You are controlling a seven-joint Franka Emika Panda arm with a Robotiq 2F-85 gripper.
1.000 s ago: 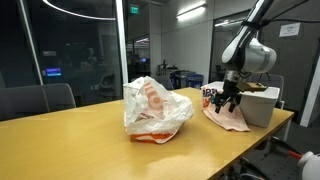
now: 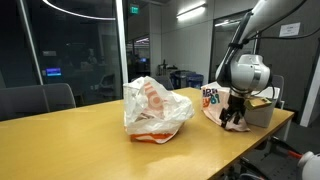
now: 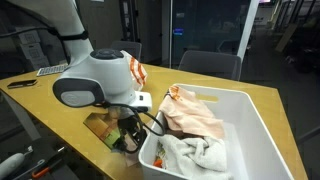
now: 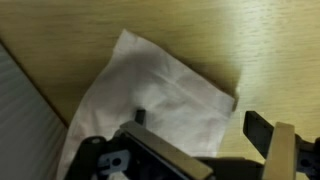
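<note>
A pale pink cloth lies partly on the table beside the white box; its corner point(image 4: 165, 85) fills the middle of the wrist view, and its lower end point(image 2: 228, 121) shows in the first exterior view. My gripper is open just above that cloth, its fingers on either side of a stretch of it. From the first exterior view the gripper point(image 2: 232, 120) is low over the cloth near the table's right edge. In the second exterior view the arm's white body hides most of the cloth's table end.
The white box point(image 3: 262, 130) beside the arm holds another pink cloth point(image 3: 190, 110) and a white cloth point(image 3: 195, 155). A crumpled white bag point(image 2: 155, 112) stands mid-table. The table's left half point(image 2: 60, 135) is clear.
My arm has come down toward the table, bringing the gripper from above the pink cloth to close over its lower end. The bag and box have stayed put.
</note>
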